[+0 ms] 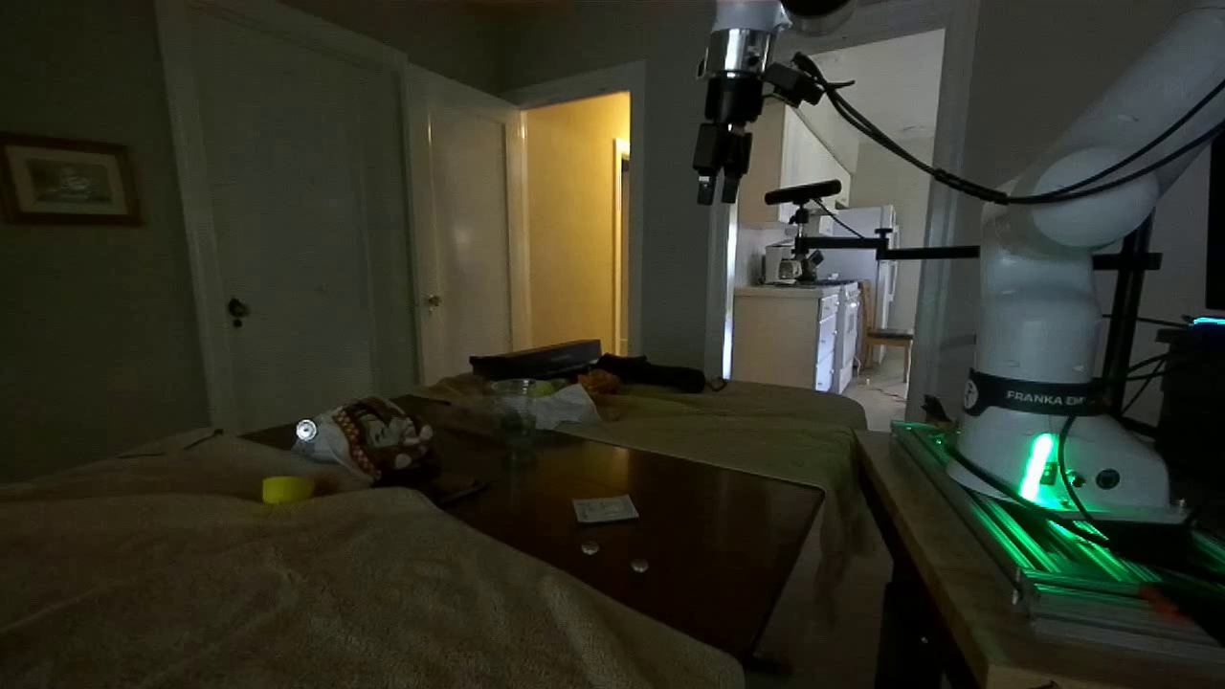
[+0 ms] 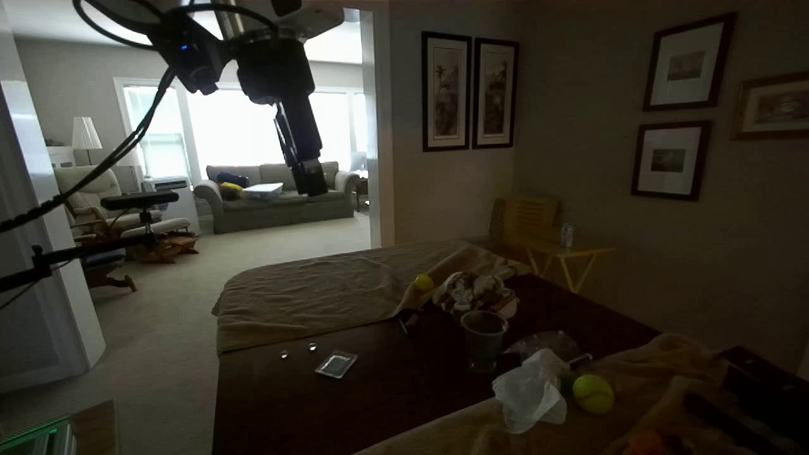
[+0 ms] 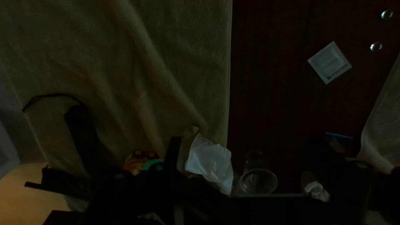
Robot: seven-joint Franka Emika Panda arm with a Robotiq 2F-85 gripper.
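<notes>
High above the table hangs my gripper [image 1: 718,189], pointing down. Its fingers stand apart with nothing held between them. On the dark tabletop [image 1: 712,500] lie a small white packet [image 1: 605,509] and two small clear round pieces [image 1: 590,547], all well below the gripper. A clear cup [image 2: 483,341] stands upright on the wood, with a crumpled white sheet [image 2: 533,390] nearby. A yellow-green ball [image 2: 593,394] rests beside that sheet. Toward the other side are a patterned bag [image 2: 474,293] and a yellow round thing [image 2: 424,283].
Tan cloths [image 1: 345,586] cover both sides of the table. Dark objects [image 1: 536,360] lie on the far cloth in exterior view 1. A camera on a bar [image 1: 804,191] stands near the arm. Bare wood surrounds the packet. The wrist view is very dark.
</notes>
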